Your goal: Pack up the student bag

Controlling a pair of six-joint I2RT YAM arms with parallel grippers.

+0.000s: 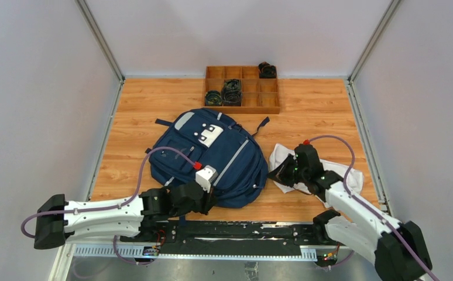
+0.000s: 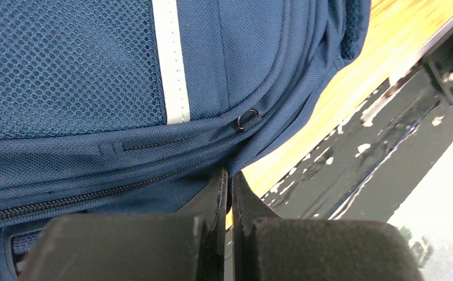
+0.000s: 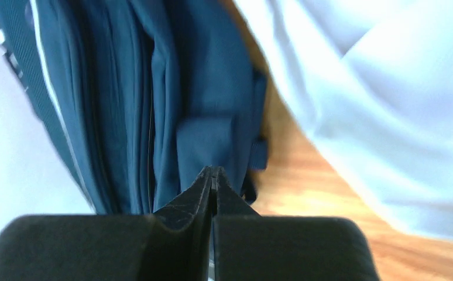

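A navy student bag (image 1: 212, 146) lies on the table, its bear-patch face up and its zipped side toward the arms. At its near edge my left gripper (image 1: 208, 211) is shut on a fold of the bag's fabric beside the zipper, seen close in the left wrist view, where the fingertips (image 2: 221, 187) pinch it. My right gripper (image 1: 272, 175) is at the bag's right side, by the white cloth. In the right wrist view its fingers (image 3: 195, 202) are together with nothing visible between them; the bag's side (image 3: 206, 146) is just beyond the tips, and the zipper pull does not show.
A folded white cloth (image 1: 347, 175) lies right of the bag, partly under the right arm. At the back stands a wooden compartment box (image 1: 268, 100) with several dark rolled items. Bare table lies left of the bag and at the back right.
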